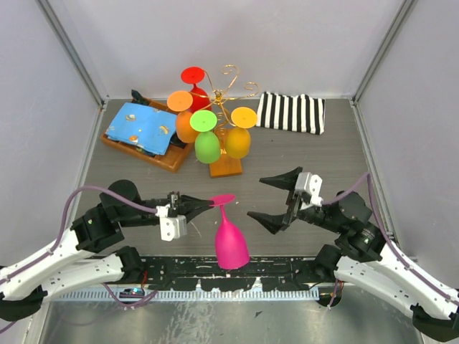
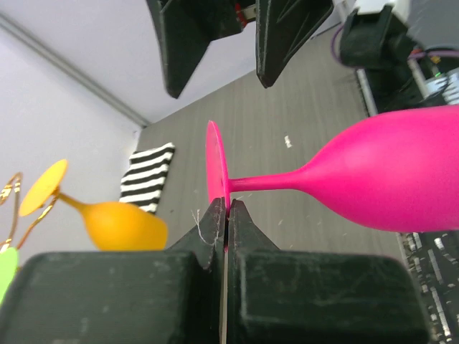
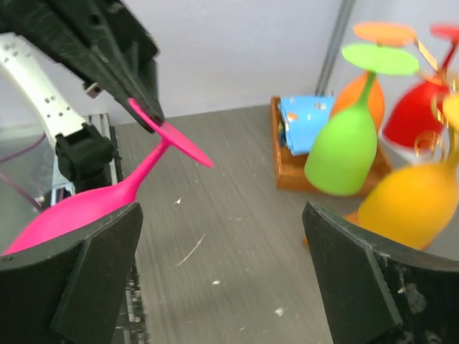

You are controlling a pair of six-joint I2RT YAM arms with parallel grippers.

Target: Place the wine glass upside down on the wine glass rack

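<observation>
The pink wine glass [image 1: 231, 245] hangs bowl-down above the front of the table, its flat foot uppermost. My left gripper [image 1: 211, 203] is shut on the edge of that foot; in the left wrist view the fingertips pinch the thin pink disc [image 2: 216, 161]. To the right of the glass, my right gripper [image 1: 257, 197] stands wide open with nothing between its fingers. Further back is the gold wire rack [image 1: 219, 100] on a wooden base [image 1: 226, 163]. Red, orange, green [image 1: 208, 147] and yellow [image 1: 237, 142] glasses hang upside down from it.
A wooden tray [image 1: 170, 159] holding a blue cloth [image 1: 143, 127] lies at the back left. The black-and-white striped cloth [image 1: 291, 113] is at the back right. Bare table [image 1: 301, 154] extends right of the rack.
</observation>
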